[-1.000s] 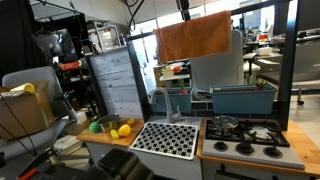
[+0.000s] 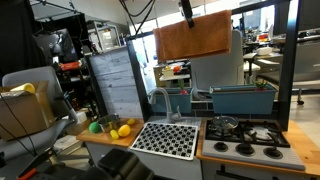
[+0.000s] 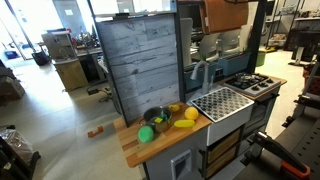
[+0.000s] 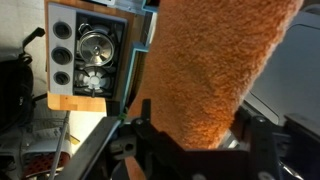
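Observation:
An orange towel [image 2: 192,36] hangs spread out high above the counter, in front of the back shelf. In exterior view 2 only its lower part [image 3: 226,14] shows, at the top edge. My gripper is right at the towel, whose orange cloth [image 4: 205,75] fills the middle of the wrist view. Dark gripper parts stand to both sides of the cloth at the bottom of that view. The cloth covers the fingertips, so whether they pinch it cannot be made out.
Below are a drying rack over the sink [image 2: 166,139], a faucet [image 2: 165,100] and a stove [image 2: 250,142] with a pot [image 2: 223,125]. Toy fruit [image 3: 192,114] lies on the left counter. A blue-green bin [image 2: 243,102] stands behind the stove.
The dark gripper part at the towel's top edge sits slightly lower against the cloth than before. The towel still hangs in nearly the same place, and the counter items have not moved.

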